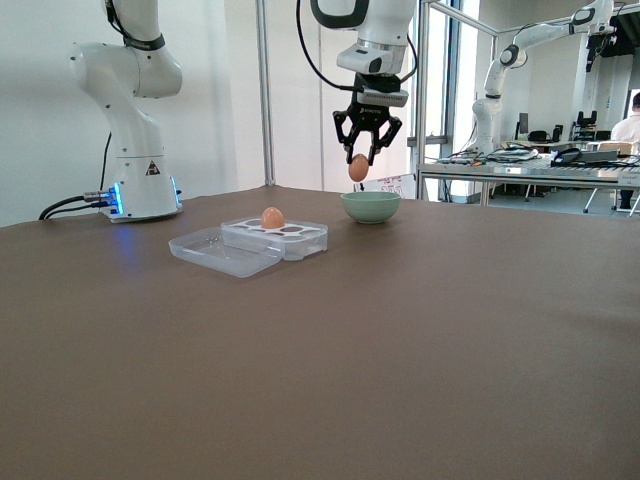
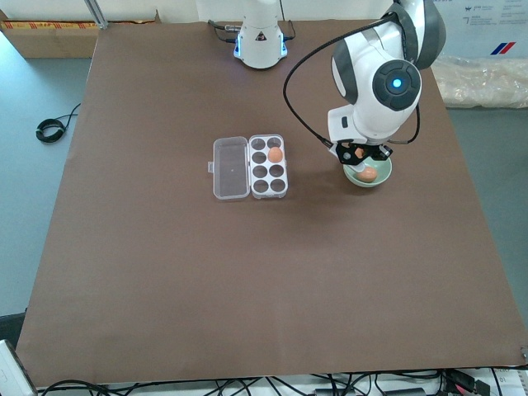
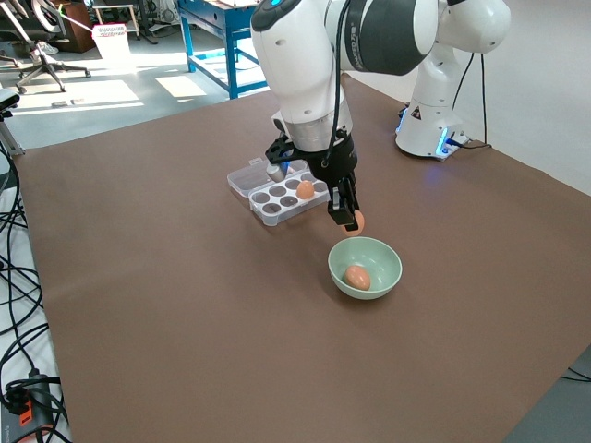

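My black gripper (image 1: pixel 361 150) is shut on a brown egg (image 1: pixel 358 169), held in the air above a pale green bowl (image 1: pixel 370 208), slightly toward the egg tray's side in the top and right views. A second brown egg (image 3: pixel 357 277) lies inside the bowl. Beside it sits an open plastic egg tray (image 2: pixel 268 170) with round holes and a clear lid (image 2: pixel 231 169); one egg (image 2: pixel 275 155) rests in it. In the left view the gripper (image 2: pixel 360 157) partly covers the bowl and the held egg.
My own white robot arm (image 1: pixel 140 170) stands at the back edge of the brown table (image 2: pixel 247 280), with cables at its base. The table's front half is clear. Cables and electronics (image 3: pixel 28 406) lie off the table's edge.
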